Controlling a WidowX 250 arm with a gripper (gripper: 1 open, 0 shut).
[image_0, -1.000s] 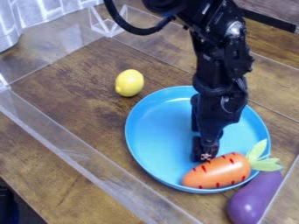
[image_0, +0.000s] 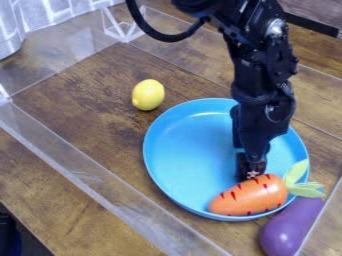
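Note:
A black robot gripper (image_0: 251, 168) reaches down from the top right over a blue plate (image_0: 174, 160), its tips low above the plate's right half, just behind an orange toy carrot (image_0: 243, 199) with green leaves that lies on the plate's front right. Whether the fingers are open or shut is hard to make out, as they are dark and seen side-on.
A yellow lemon (image_0: 147, 94) lies on the wooden table (image_0: 80, 120) left of the plate. A purple eggplant (image_0: 287, 230) sits at the plate's front right. Clear plastic edges run along the left and right. The table's left middle is free.
The gripper has shifted very slightly; the plate, carrot and other objects look unchanged.

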